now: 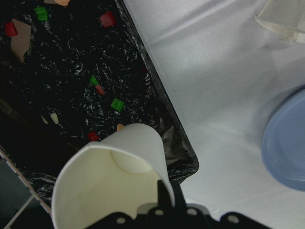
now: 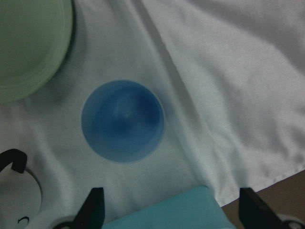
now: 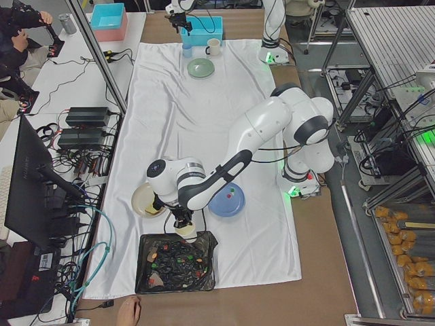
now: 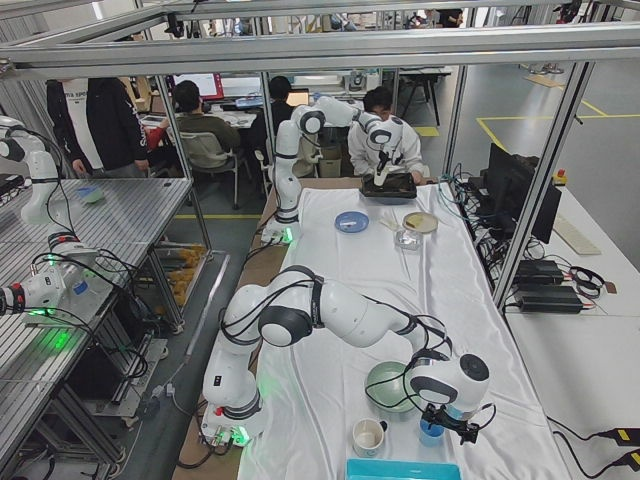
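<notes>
My left gripper point(image 3: 182, 219) is shut on a white paper cup point(image 1: 107, 186), which is tilted over the near edge of a black-lined tray point(image 3: 175, 272) holding small red, green and brown scraps. Beside it lie a blue plate point(image 3: 226, 200) and a beige plate point(image 3: 143, 201) with a yellow piece on it. My right gripper is open above a blue cup point(image 2: 122, 120), with nothing between its fingers in the right wrist view.
A green plate point(image 2: 24, 47), a white mug point(image 4: 367, 438) and a cyan bin point(image 4: 403, 471) are by the right arm. The middle of the white cloth is mostly clear. A person's hand point(image 3: 129, 312) rests near the tray.
</notes>
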